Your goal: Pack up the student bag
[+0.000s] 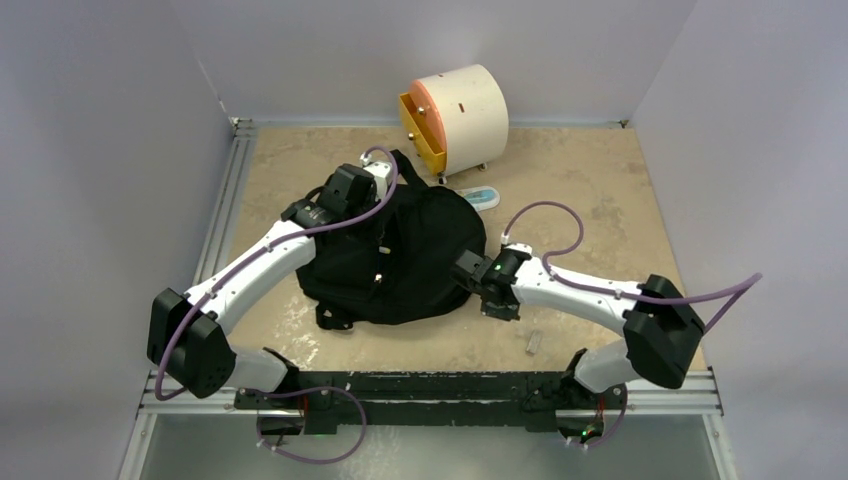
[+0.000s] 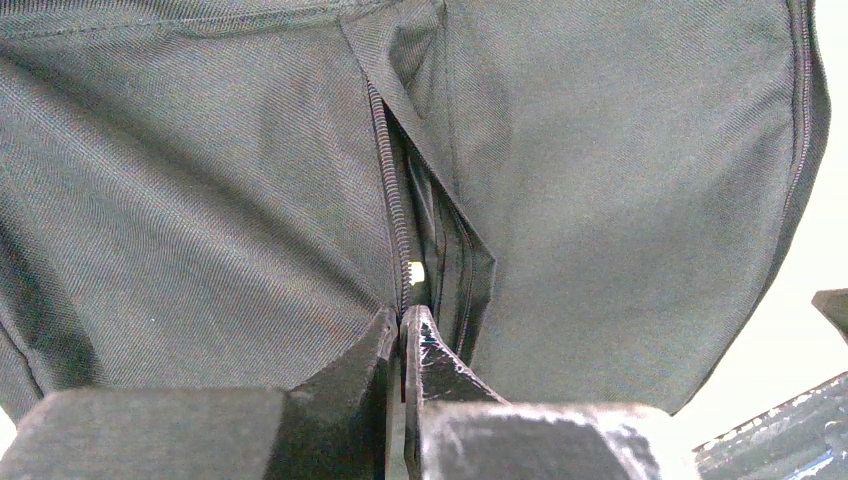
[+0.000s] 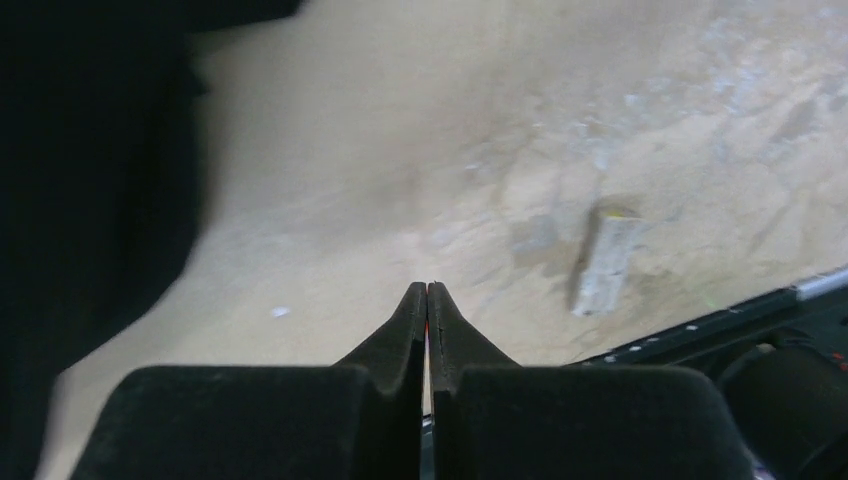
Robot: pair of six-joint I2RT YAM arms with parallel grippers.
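Observation:
The black bag (image 1: 430,260) lies in the left middle of the top view. In the left wrist view its pocket zipper (image 2: 390,180) gapes a little, with a small yellow-white bit showing inside. My left gripper is shut on the fabric at that zipper edge. A small white eraser block (image 3: 607,262) lies flat on the table, right of my right gripper in the right wrist view and apart from it. That gripper is shut with nothing between its fingers. From above, the eraser block (image 1: 534,342) sits near the front edge.
A white drum-shaped cabinet (image 1: 470,118) with a yellow drawer (image 1: 421,133) pulled out stands behind the bag. A blue-and-white item (image 1: 482,198) lies just in front of it. The table's right back area is clear.

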